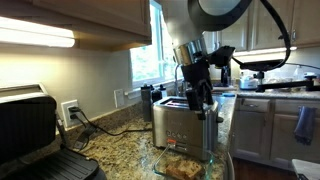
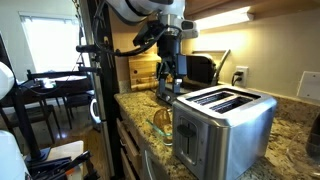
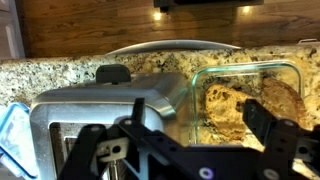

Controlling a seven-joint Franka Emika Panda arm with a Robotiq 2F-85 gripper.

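Note:
A silver toaster point(image 1: 172, 128) stands on the granite counter, its two slots facing up in the second exterior view. Beside it lies a clear glass dish point(image 3: 245, 69) holding two brown bread slices, one bread slice point(image 3: 226, 108) nearer the toaster. My gripper point(image 1: 205, 103) is open above the counter, close to the toaster and dish. In the wrist view its black fingers point(image 3: 122, 138) spread wide, with one over the toaster and the other over the dish. Nothing is held between them. Parts of the toaster and dish are hidden behind the fingers there.
A black ridged appliance point(image 1: 28, 122) stands at the left, and a cable runs to the wall outlet point(image 1: 70, 112). Dark canisters point(image 1: 150, 98) stand behind the toaster. The counter edge drops to a wooden floor point(image 3: 90, 20). Upper cabinets point(image 1: 85, 22) overhang the counter.

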